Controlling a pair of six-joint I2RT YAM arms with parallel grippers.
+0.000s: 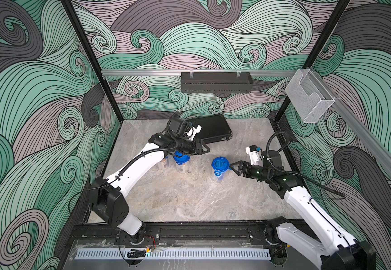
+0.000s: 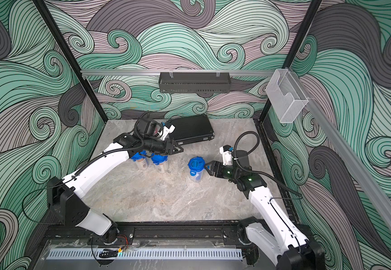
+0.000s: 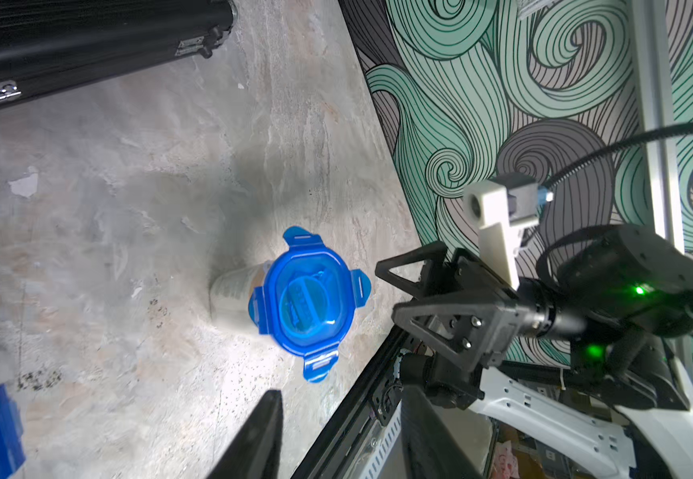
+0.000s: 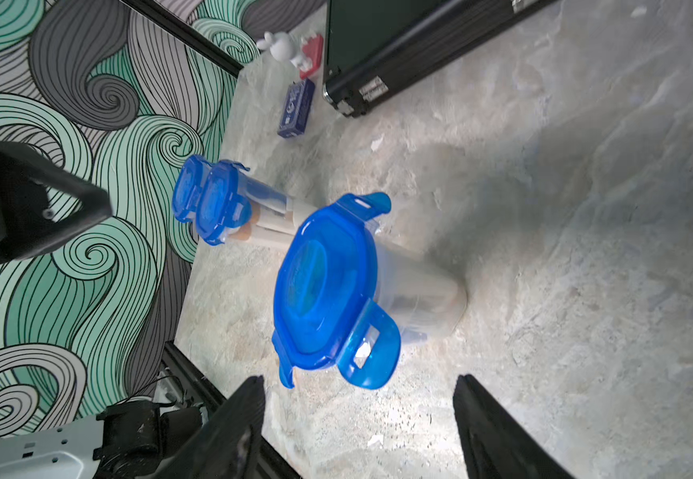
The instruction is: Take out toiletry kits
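A clear container with a blue lid [image 1: 220, 163] stands near the middle of the table; its lid [image 4: 310, 287] fills the centre of the right wrist view. My right gripper [image 1: 233, 167] is just right of it, fingers apart and empty. Two more blue-lidded containers are at the left, one with its lid [image 2: 159, 159] and another lid [image 2: 137, 156] showing, both partly behind the left arm. My left gripper [image 1: 205, 147] hovers above and left of the middle container, its fingers [image 3: 257, 437] spread with nothing between them.
A closed black case [image 1: 213, 127] lies at the back. Beside it are a small dark blue box [image 4: 297, 107] and a white figure [image 4: 280, 47] on red. A mesh basket [image 1: 310, 96] hangs at the right. The front of the table is clear.
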